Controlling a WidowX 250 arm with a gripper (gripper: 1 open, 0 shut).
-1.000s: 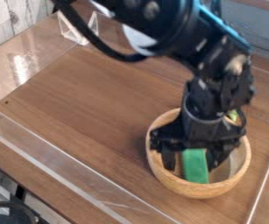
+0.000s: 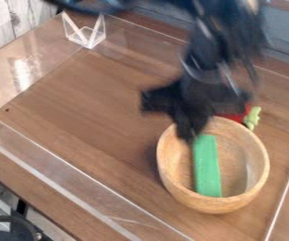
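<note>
A wooden bowl [image 2: 176, 171] sits at the right of the table with a long green block [image 2: 207, 168] lying inside it. My gripper [image 2: 184, 108] is motion-blurred above and behind the bowl's back rim, apart from the green block; its fingertips are too smeared to show whether it is open or shut.
Small red and green items [image 2: 252, 119] stand just behind the bowl at the right. A clear plastic stand [image 2: 85, 30] is at the back left. The wooden table [image 2: 84, 113] is clear left of the bowl, with clear strips along its edges.
My gripper has risen out of the bowl and moved back, away from the green block, which now shows fully inside the bowl.
</note>
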